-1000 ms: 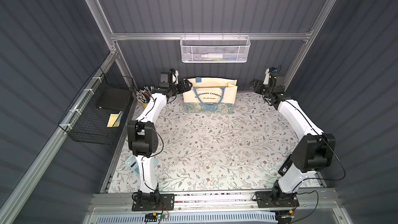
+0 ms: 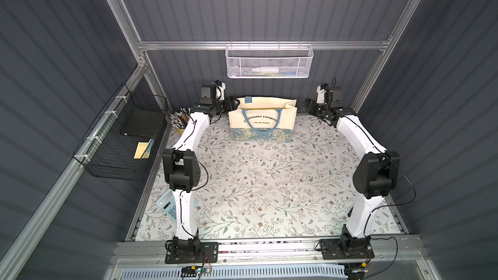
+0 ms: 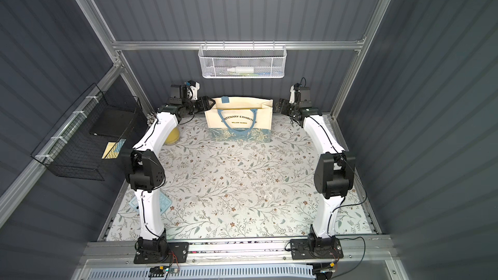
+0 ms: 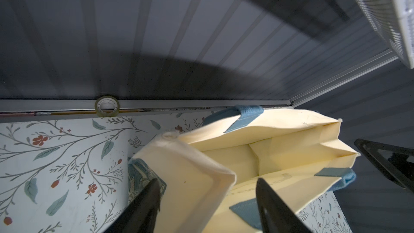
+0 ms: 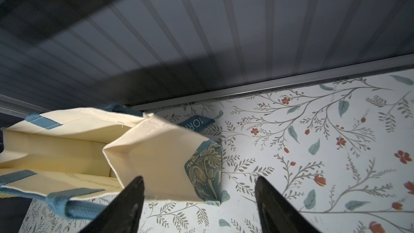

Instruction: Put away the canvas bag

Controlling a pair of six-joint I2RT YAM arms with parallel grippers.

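The cream canvas bag [image 2: 262, 118] stands upright near the back wall, its mouth open and its blue handles [image 2: 251, 123] hanging on the front. Blue floral print covers its lower part. At the bag's upper left edge is my left gripper, its fingers [image 4: 144, 209] spread. The bag's left side panel [image 4: 185, 185] shows in the space between them, but whether they touch it I cannot tell. My right gripper is open too, just right of the bag in the top views, with a small gap. The bag's right side panel [image 5: 151, 159] lies ahead of it.
A white mesh basket [image 2: 269, 67] hangs on the back wall above the bag. On the left wall is a black wire basket [image 2: 111, 168]. A brush pot [image 3: 172, 135] and a calculator [image 2: 167, 204] sit at the left; the table's middle is clear.
My right gripper has moved left, closer to the bag's right side. The left gripper has shifted only slightly, beside the bag's left edge. The bag has stayed in place.
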